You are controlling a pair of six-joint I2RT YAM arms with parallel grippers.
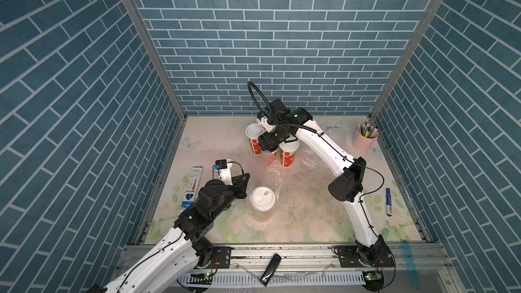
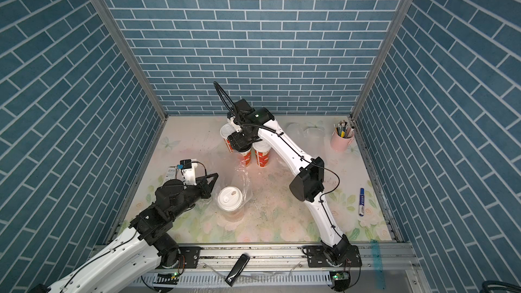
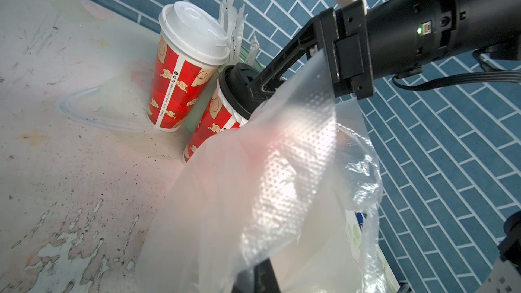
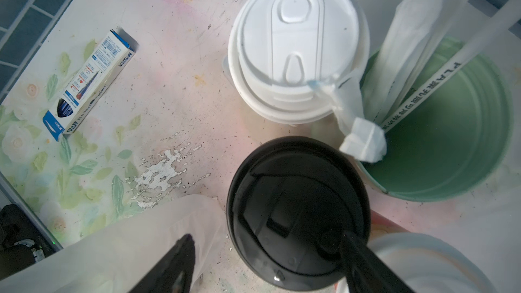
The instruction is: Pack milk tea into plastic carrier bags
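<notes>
A clear plastic bag (image 1: 278,180) stands at the table's middle front with a white-lidded cup (image 1: 263,199) inside. My left gripper (image 1: 242,185) is shut at the bag's left side; in the left wrist view the bag's film (image 3: 271,195) covers its dark fingertips (image 3: 257,279), pinched there. Over a red cup with a black lid (image 4: 295,211), my right gripper is part open, one finger on either side of the lid. Two more red cups with white lids (image 1: 254,131) (image 1: 288,154) flank it; the right one peeks in at the right wrist view's lower edge.
Close behind the black lid is a green container (image 4: 461,152) of wrapped straws (image 4: 404,38). A pink pen pot (image 1: 364,140) stands back right, a blue marker (image 1: 388,201) at right, and a flat box (image 1: 192,185) at left. The right-hand middle of the table is largely free.
</notes>
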